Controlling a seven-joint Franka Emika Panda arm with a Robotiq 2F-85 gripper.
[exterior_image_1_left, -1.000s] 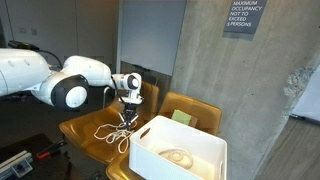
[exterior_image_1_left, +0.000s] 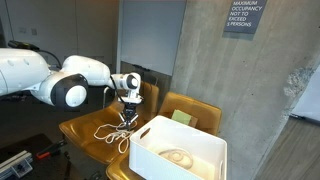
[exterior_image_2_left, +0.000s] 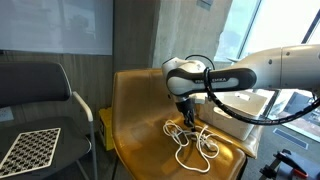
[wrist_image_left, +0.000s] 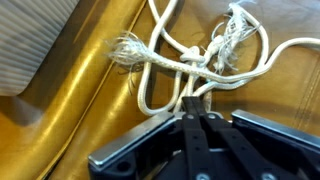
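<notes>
A tangled white rope (exterior_image_1_left: 108, 134) lies in loops on the brown leather seat (exterior_image_2_left: 140, 140). The wrist view shows the rope (wrist_image_left: 262, 62) up close, with frayed ends (wrist_image_left: 130, 50) and a knot where strands cross. My gripper points down at this tangle, its fingers together. Rope strands come right up to the fingertips at the knot; whether any strand is pinched between them I cannot tell. From the side, the gripper (exterior_image_2_left: 190, 120) is low over the far part of the rope.
A white open box (exterior_image_1_left: 178, 140) stands beside the seat with a coil of rope (exterior_image_1_left: 178, 158) inside. Behind it is a brown chair. A dark chair (exterior_image_2_left: 45, 130) stands at the left in exterior view 2.
</notes>
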